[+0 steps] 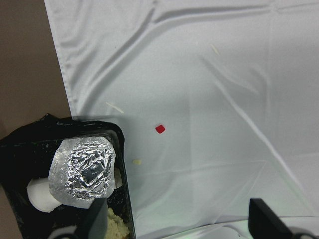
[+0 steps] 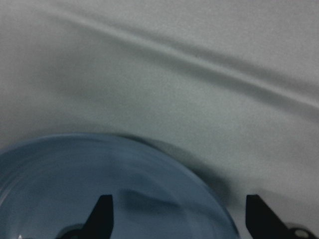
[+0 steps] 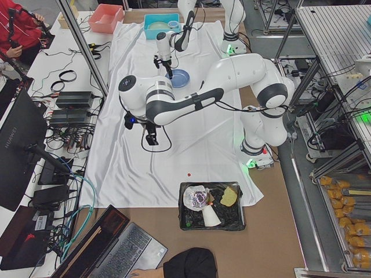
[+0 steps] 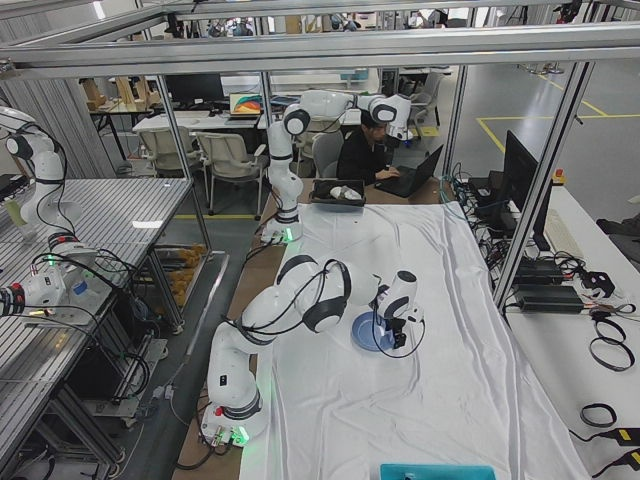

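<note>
A black tray (image 3: 187,220) (image 1: 15,144) holds crumpled foil (image 3: 199,197) (image 1: 89,169), a white cup (image 3: 210,215) (image 1: 40,195) and a yellow sponge-like piece (image 3: 228,197) (image 1: 115,227). My left gripper (image 3: 145,134) hangs open and empty over the cloth, away from the tray. A small red piece (image 3: 189,174) (image 1: 160,129) lies beside the tray. My right gripper (image 4: 390,335) is open at the rim of a blue plate (image 3: 179,78) (image 2: 149,179), with one finger above the plate and the other outside it.
A turquoise bin (image 3: 150,33) (image 4: 437,472) stands at one end of the white cloth. Monitors, cables and laptops (image 3: 127,249) line the edges. The cloth's middle is clear.
</note>
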